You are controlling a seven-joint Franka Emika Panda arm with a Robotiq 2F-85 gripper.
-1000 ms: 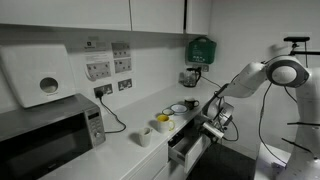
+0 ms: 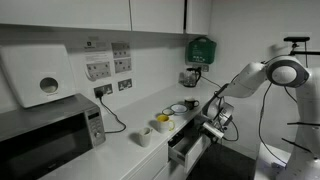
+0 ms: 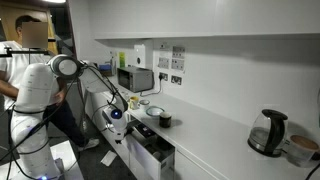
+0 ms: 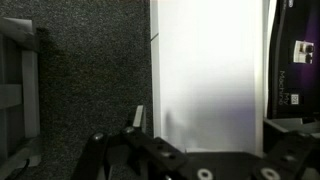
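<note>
My gripper is low beside the pulled-out drawer in exterior view 1. In exterior view 2 the drawer stands out from the white cabinet run, and the arm's white and black wrist is just left of it. From the wrist camera, a pale flat panel fills the middle, and the gripper's dark parts line the bottom edge. One finger shows left of the panel and dark parts appear to its right; the fingers look open, with nothing clearly gripped. Their contact with the panel cannot be told.
On the counter are a microwave, a yellow-marked mug, plates and, farther right in exterior view 2, a glass kettle. A person stands behind the arm. Dark floor lies left of the panel.
</note>
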